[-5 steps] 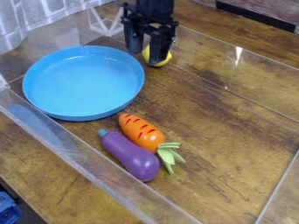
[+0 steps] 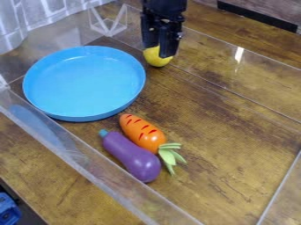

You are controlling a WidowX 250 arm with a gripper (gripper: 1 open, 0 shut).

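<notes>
The black gripper [image 2: 161, 44] is at the top centre, hanging just over a yellow object [image 2: 159, 58] that rests on the wooden surface; whether its fingers are open or shut is unclear. A blue plate [image 2: 83, 83] lies on the left. Below it lie an orange toy carrot [image 2: 143, 134] with green leaves and a purple toy eggplant [image 2: 132, 158].
A clear plastic wall [image 2: 70, 167] runs along the lower left, with a small blue item [image 2: 6, 211] outside it. The right half of the wooden surface [image 2: 235, 132] is bare.
The gripper has moved slightly to the right, still over the yellow object.
</notes>
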